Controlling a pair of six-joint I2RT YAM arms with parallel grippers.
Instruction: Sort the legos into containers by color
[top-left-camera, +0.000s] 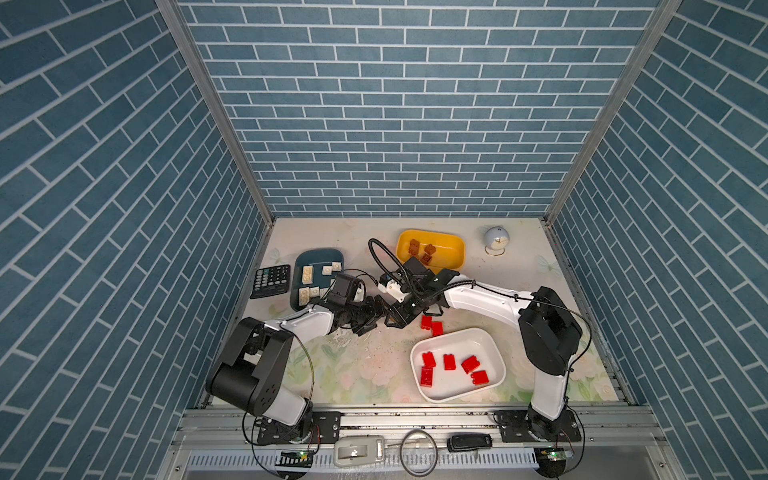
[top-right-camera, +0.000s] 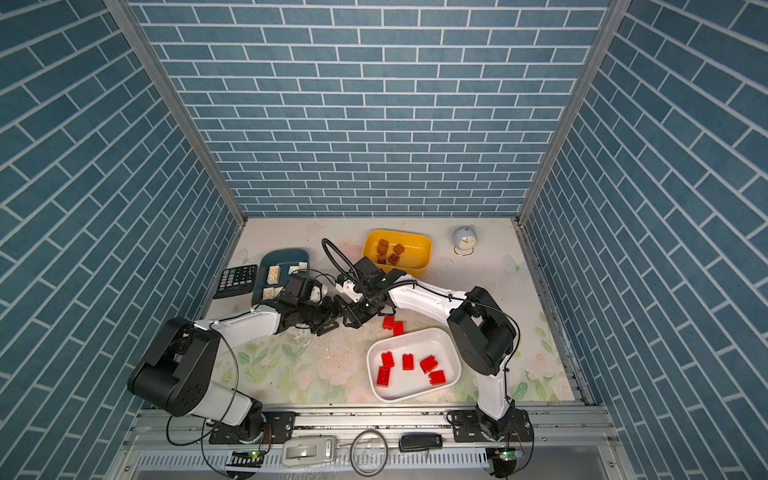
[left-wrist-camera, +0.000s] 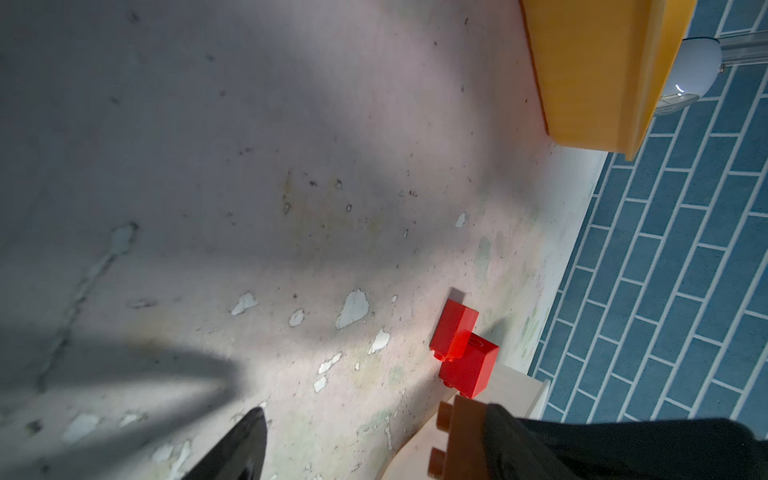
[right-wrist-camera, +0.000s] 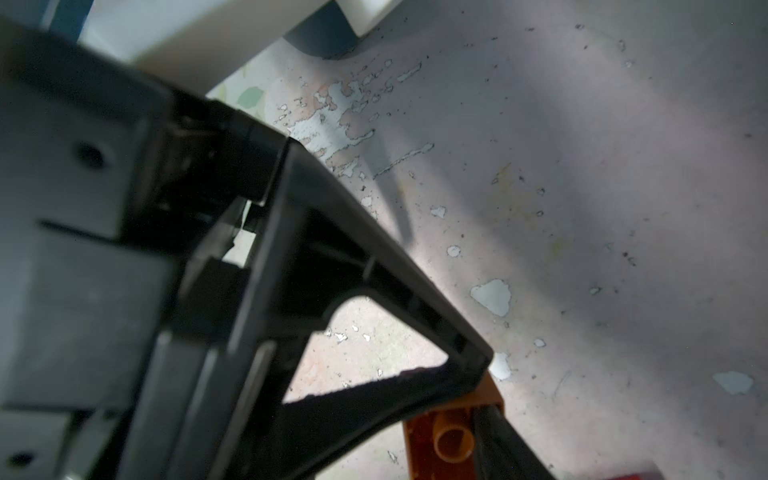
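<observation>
My two grippers meet above the table's middle around one orange-brown brick. In the left wrist view the left gripper is open: the brick lies by its right finger, with a wide gap to the other. In the right wrist view the brick's hollow side shows beside a right-gripper finger; a big black finger from the left covers much else. How far the right gripper is open is hidden. Two red bricks lie on the table behind the white bin.
Several red bricks are in the white bin. The yellow bin at the back holds brown bricks; the blue bin at left holds white ones. A calculator and a clock stand at the sides. Front left table is clear.
</observation>
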